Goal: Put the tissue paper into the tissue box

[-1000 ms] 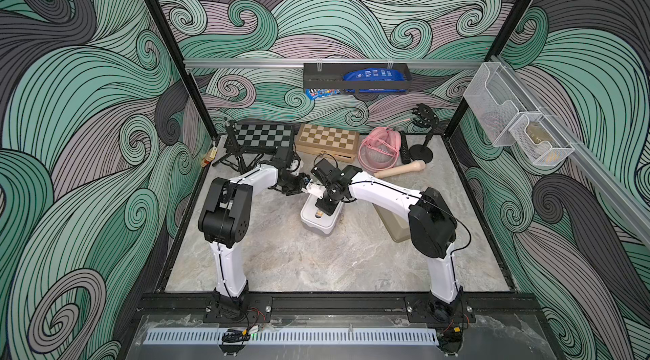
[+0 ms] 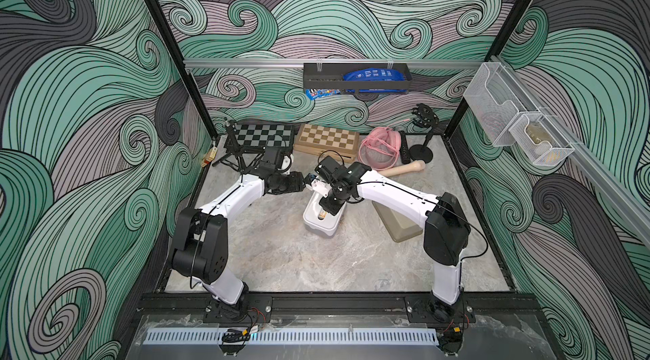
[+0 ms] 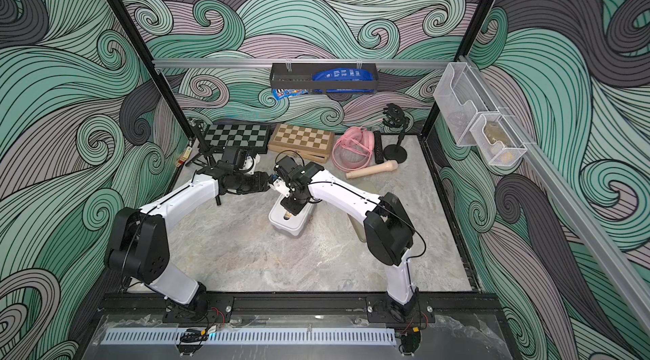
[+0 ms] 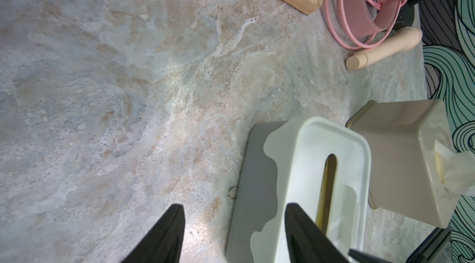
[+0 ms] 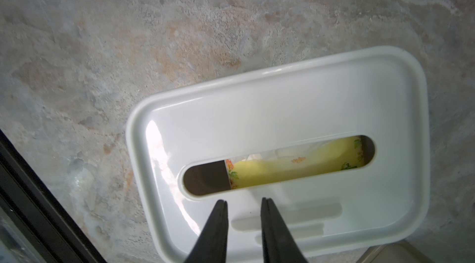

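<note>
The white tissue box [image 2: 321,226] stands mid-table under my right arm. In the right wrist view, yellow tissue paper [image 5: 292,166] with a flower print shows through the slot in its lid. My left gripper hangs open beside the box's left side, with nothing between its fingers. My right gripper is over the lid just beside the slot, its fingers a small gap apart, nothing seen between them.
An olive container [image 4: 403,159] with white tissue sticking out lies right of the box. Chessboards [image 2: 260,133], pink headphones [image 2: 375,153] and a wooden pestle [image 2: 399,170] lie at the back. The front table is clear.
The left arm's elbow has swung down and leftward, its gripper shifting slightly. The right arm has moved a little; the box sits slightly right of where it was.
</note>
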